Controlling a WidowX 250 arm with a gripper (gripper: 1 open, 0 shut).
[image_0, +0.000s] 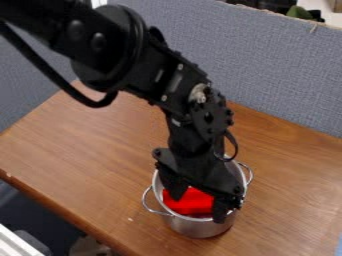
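A steel pot (193, 226) with two wire handles stands on the wooden table. Inside it lies a red object (189, 200), largely covered by my gripper (199, 200). The black gripper reaches down into the pot from above, its fingers around the red object's upper area. Whether they touch it or are closed on it is hard to tell.
The wooden table (83, 152) has free room left of the pot and behind it to the right. A grey padded wall (279, 73) runs along the back. The table's front edge drops off at the lower left.
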